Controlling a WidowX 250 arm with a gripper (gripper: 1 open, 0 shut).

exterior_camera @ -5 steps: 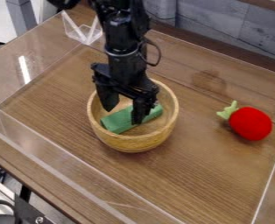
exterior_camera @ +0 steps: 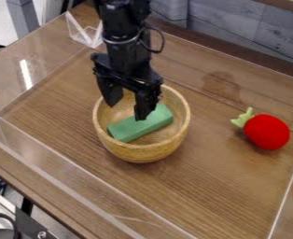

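My gripper (exterior_camera: pixel 127 97) is open, its black fingers reaching down over a tan round bowl (exterior_camera: pixel 176 138) in the middle of the table. A green block (exterior_camera: pixel 139 125) lies inside the bowl, below and between the spread fingertips. I cannot tell whether either finger touches the block or the bowl.
A red tomato-like object with a green top (exterior_camera: pixel 268 133) lies on the wooden table to the right of the bowl. The table's left and front areas are clear. A grey wall or ledge runs along the back right.
My gripper has risen a little and shifted slightly left. The green block and bowl look much the same.
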